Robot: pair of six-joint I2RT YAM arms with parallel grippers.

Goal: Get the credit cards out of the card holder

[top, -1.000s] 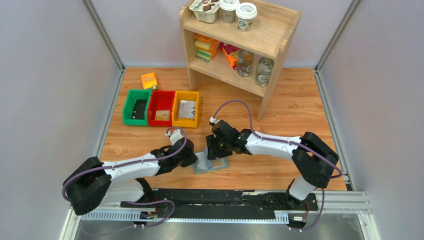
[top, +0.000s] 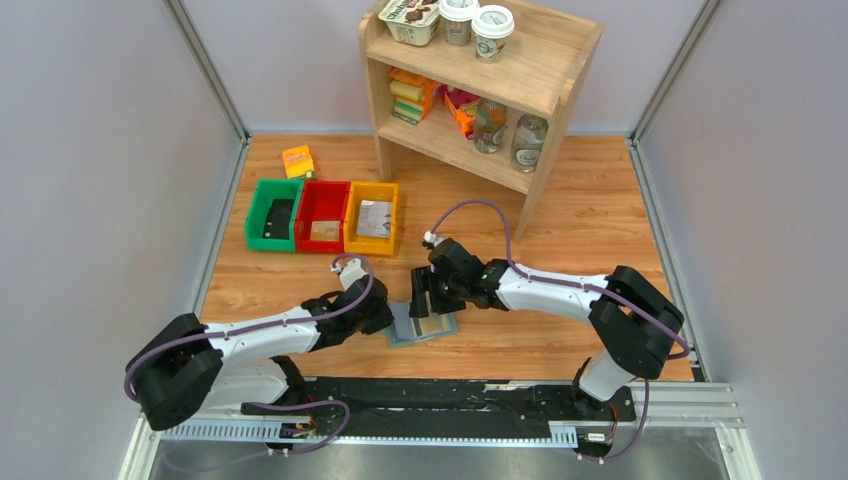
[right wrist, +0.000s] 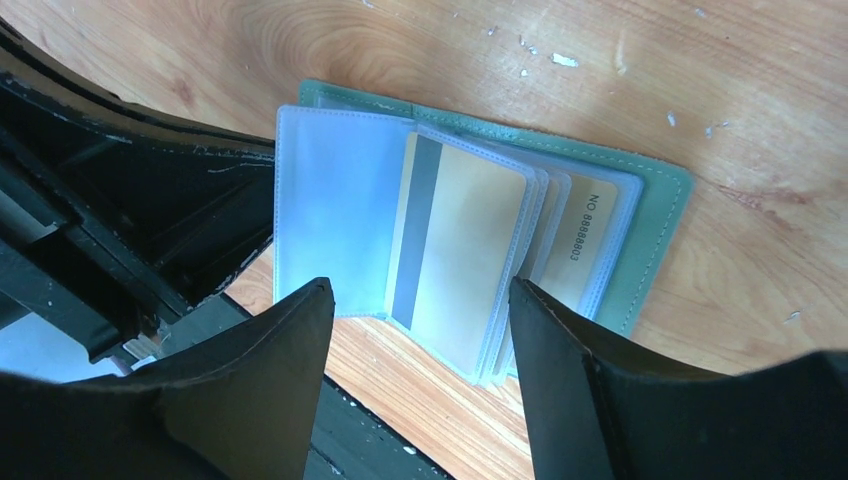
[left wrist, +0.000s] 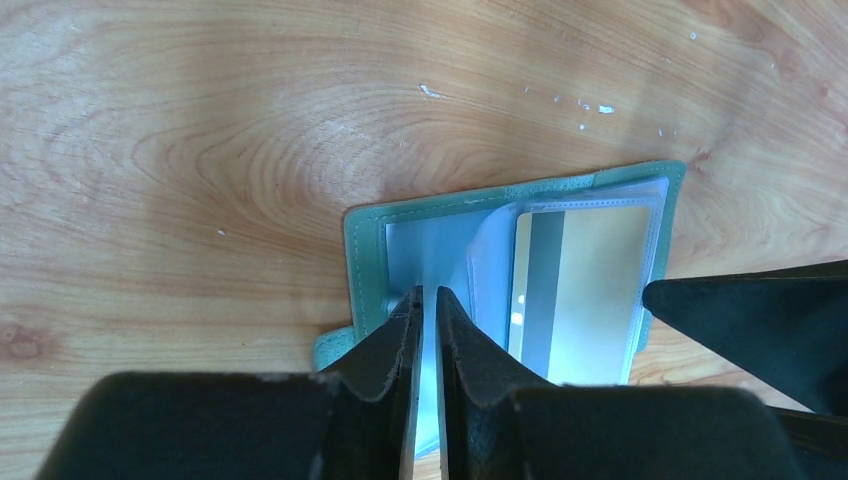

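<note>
The teal card holder (top: pixel 398 335) lies open on the wood near the front middle, its clear blue sleeves (right wrist: pixel 340 200) holding pale cards (right wrist: pixel 460 245), one with a dark stripe, another numbered. My left gripper is low over the holder's left part, fingertips a narrow gap apart, with a blue sleeve visible between them and the striped card to their right. My right gripper stands open over the striped card, fingertips either side of it in the right wrist view. Whether either touches the holder is unclear.
Green (top: pixel 256 216), red (top: pixel 308 208) and yellow (top: pixel 385 190) bins stand behind the grippers. A wooden shelf (top: pixel 470 62) with cups, bottles and packets is at the back. The two grippers are very close together; bare table lies to the right.
The right arm has shifted very slightly in the top view. The left arm shows no visible movement.
</note>
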